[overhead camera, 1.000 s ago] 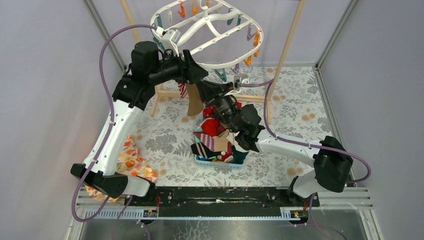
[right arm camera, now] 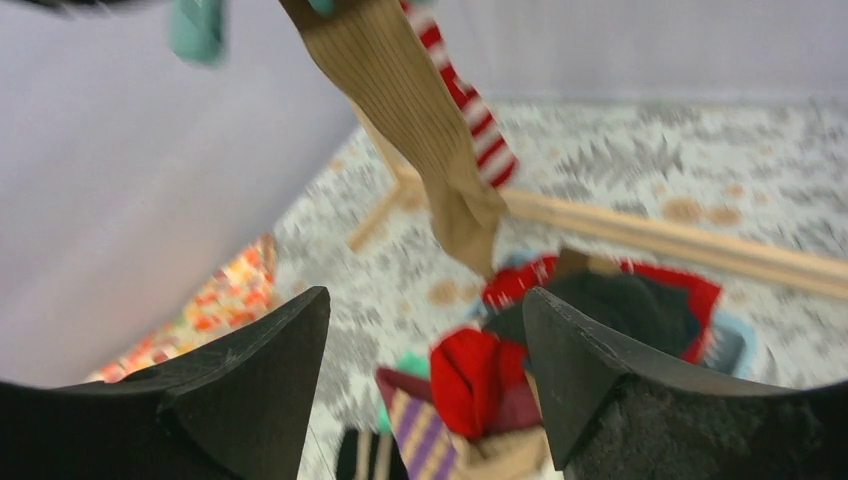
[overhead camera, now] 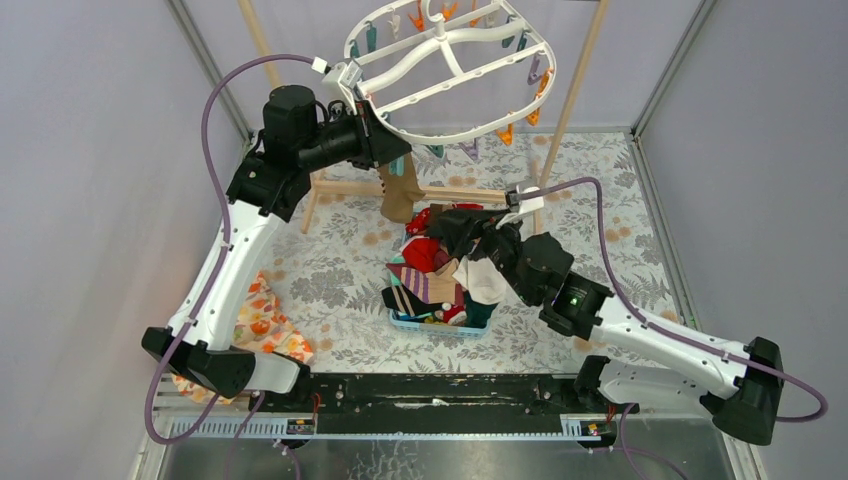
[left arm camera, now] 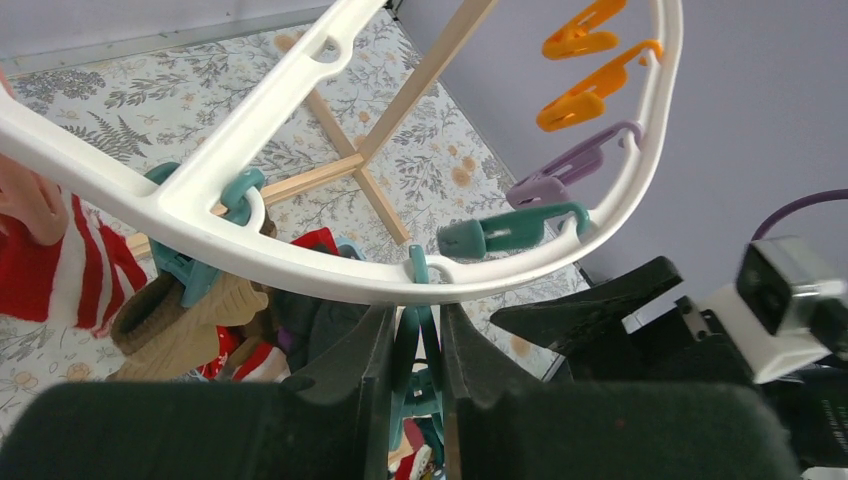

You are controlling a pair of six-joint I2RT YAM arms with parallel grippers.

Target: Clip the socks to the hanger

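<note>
My left gripper [overhead camera: 388,155] is at the front rim of the white round hanger [overhead camera: 447,134], shut on a teal clip [left arm camera: 404,350] that dangles from the rim. A brown sock [overhead camera: 400,192] hangs beside it from another teal clip [left arm camera: 192,275]. Farther along the rim hangs a red-and-white striped sock [left arm camera: 70,265]; a pinkish clip grips its top. Over the basket, my right gripper stands open, apart from the brown sock, its fingers empty. Socks such as a red one [overhead camera: 424,253] and a purple-striped one [overhead camera: 425,285] fill the light blue basket [overhead camera: 440,328].
More clips line the hanger, among them orange [left arm camera: 600,90] and purple [left arm camera: 570,170] ones. A wooden stand [overhead camera: 572,90] rises behind. An orange patterned cloth [overhead camera: 265,320] lies at left. Open floor [overhead camera: 590,235] spreads at right.
The right gripper has drawn back from the brown sock, down and to the right. The hanger has shifted rightward and turned, while the left arm has barely moved.
</note>
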